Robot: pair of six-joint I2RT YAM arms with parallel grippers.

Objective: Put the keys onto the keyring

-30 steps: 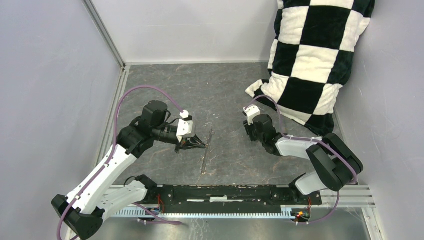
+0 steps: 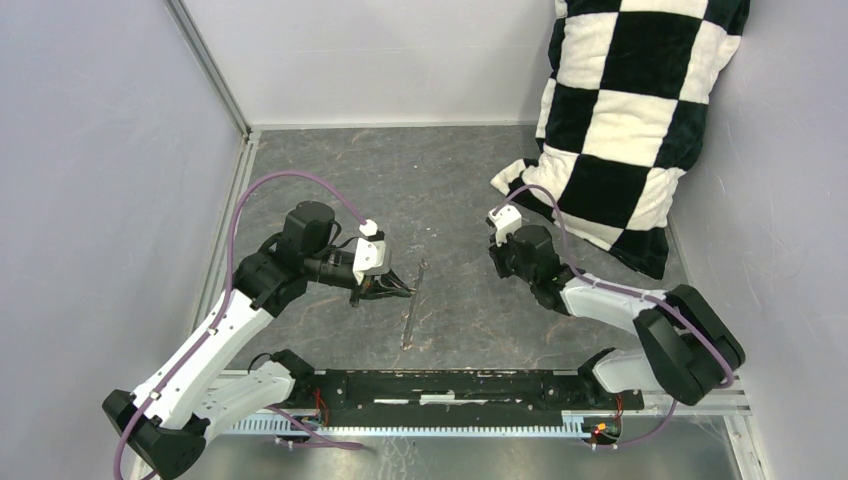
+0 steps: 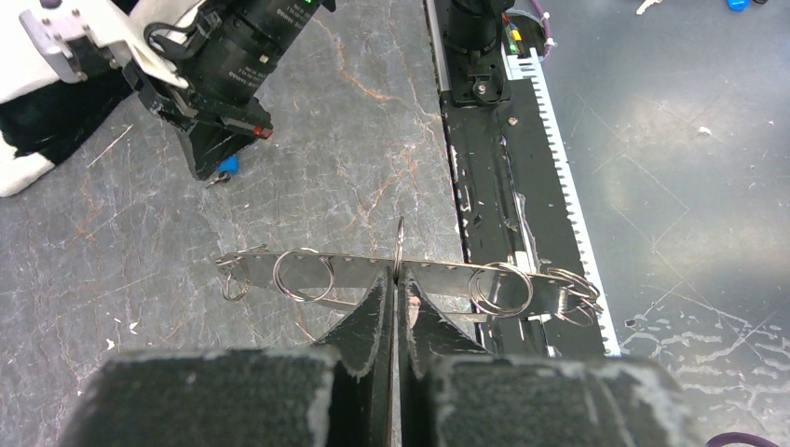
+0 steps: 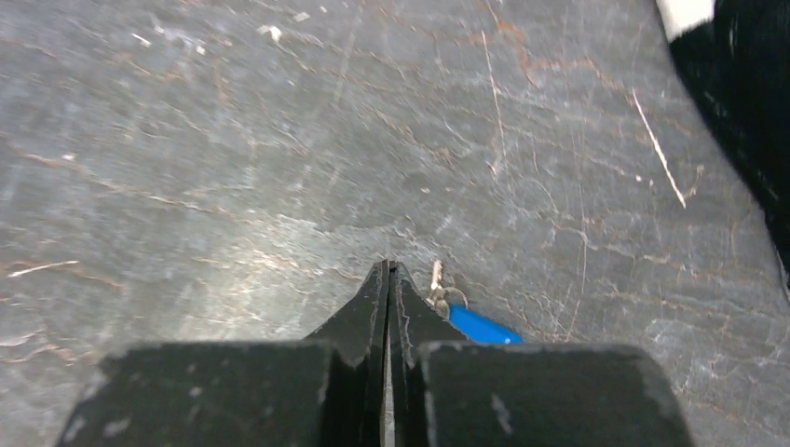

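A thin metal strip [image 3: 354, 272] with several metal rings spans the left wrist view. My left gripper is shut at its middle, on the ring [image 3: 400, 244] that stands edge-on there. In the top view the strip [image 2: 409, 322] runs from the tips of my left gripper [image 2: 412, 292] toward the front. A blue-headed key [image 4: 484, 325] with a small ring [image 4: 455, 297] lies on the table; the fingers partly cover it in the right wrist view. My right gripper is shut, with nothing visible between its fingers, just beside the key.
The grey marbled tabletop [image 2: 450, 180] is mostly clear at the back and between the arms. A black-and-white checkered cloth [image 2: 635, 125] covers the back right, close to my right arm. A black rail [image 2: 450, 385] edges the front.
My right arm's elbow has swung to the right and toward the front, and its gripper has shifted only slightly. The left arm and the strip are still.
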